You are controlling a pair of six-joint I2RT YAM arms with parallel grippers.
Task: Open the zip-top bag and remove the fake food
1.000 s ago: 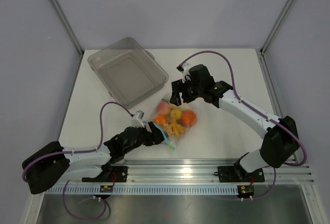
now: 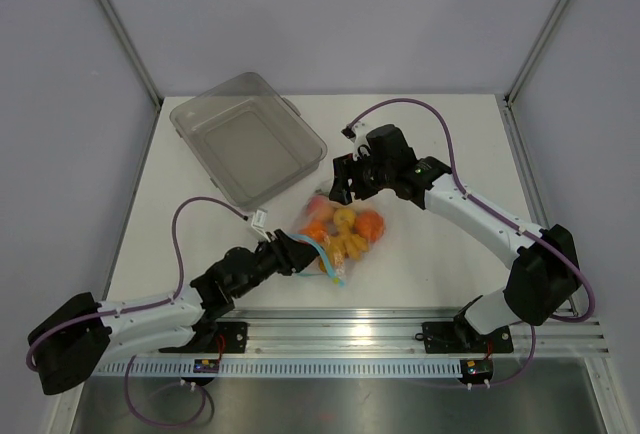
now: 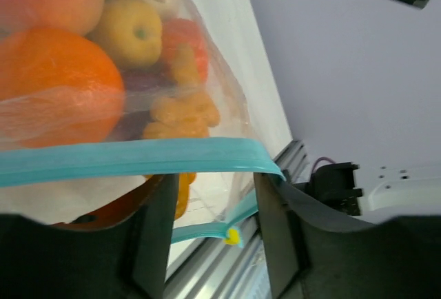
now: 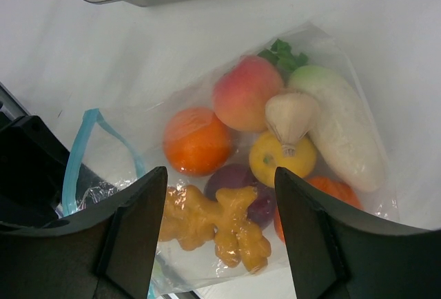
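Note:
The clear zip bag [image 4: 127,133] lies on the white table, its teal zip strip [image 3: 131,158] spread into an open mouth. Inside are an orange [image 4: 198,140], a peach [image 4: 247,94], a yellow fruit [image 4: 284,153], a pale onion or garlic bulb [image 4: 291,118], a white radish-like piece [image 4: 341,130], a purple item [image 4: 234,177] and a golden knobbly piece [image 4: 220,223]. At the bag's mouth, my left gripper is parted, its fingertips by the upper strip; no firm hold shows. Over the bag's far side hangs my right gripper, open and empty.
An empty grey bin [image 2: 250,139] stands tilted at the back left, close to the bag. Bare table [image 2: 440,254] lies right of the bag. A metal rail [image 2: 340,324] borders the near edge.
My left gripper shifted left a little, by the strip. The bag and its food slid slightly right. The right arm stayed still.

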